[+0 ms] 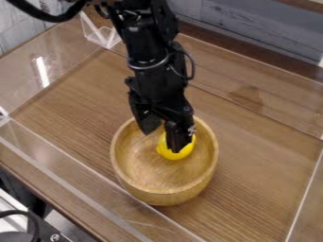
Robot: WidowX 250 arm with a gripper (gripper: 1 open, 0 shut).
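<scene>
My gripper (168,126) hangs from the black arm over a round, tan bowl (158,184) in the middle of the view, its black fingers reaching down to a yellow object (176,149) in the bowl. The fingers stand open around or just above the yellow object, which they partly cover. I cannot tell whether they touch it.
The bowl sits on a wooden surface (252,189) with free room left and right of it. A grey-blue edge (252,28) runs along the back right, and a black cable (19,222) shows at the bottom left.
</scene>
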